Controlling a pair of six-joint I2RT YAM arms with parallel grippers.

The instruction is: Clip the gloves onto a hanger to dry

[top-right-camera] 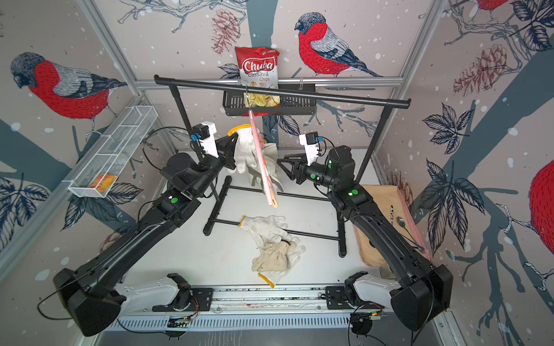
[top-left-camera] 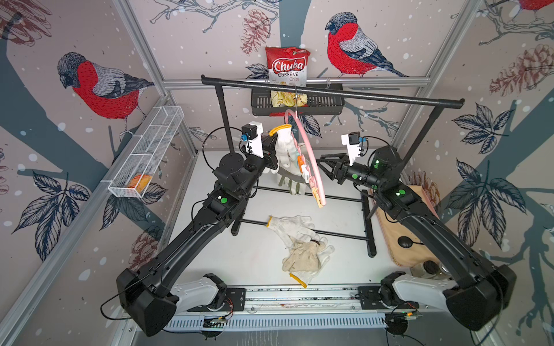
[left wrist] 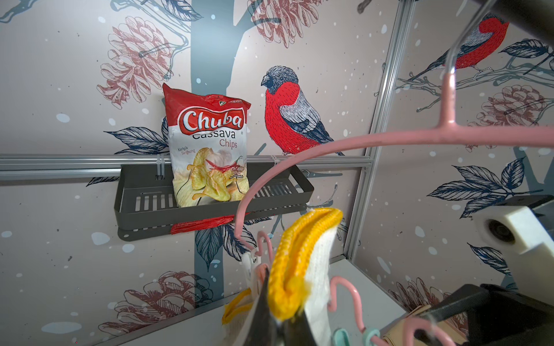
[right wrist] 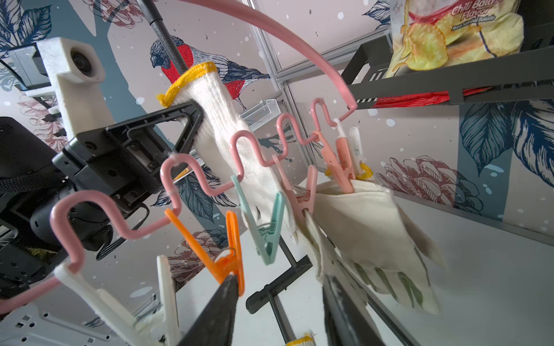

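Observation:
A pink hanger (top-left-camera: 311, 167) hangs from the black rail, with coloured clips along its wavy bar. Light gloves (right wrist: 369, 225) hang from pink and white clips. A white glove with yellow cuff (right wrist: 222, 121) is pinched at its cuff in my shut left gripper (top-left-camera: 272, 141), beside the hanger. My right gripper is open below the clips, including an orange clip (right wrist: 225, 262) and a mint clip (right wrist: 262, 230). More gloves (top-right-camera: 271, 259) lie on the white floor below.
The black rack (top-left-camera: 375, 101) spans the workspace. A chips bag (top-left-camera: 286, 63) sits in a wall shelf behind it. A wire basket (top-left-camera: 144, 150) is on the left wall, and a beige tray (top-right-camera: 375, 225) lies at the right.

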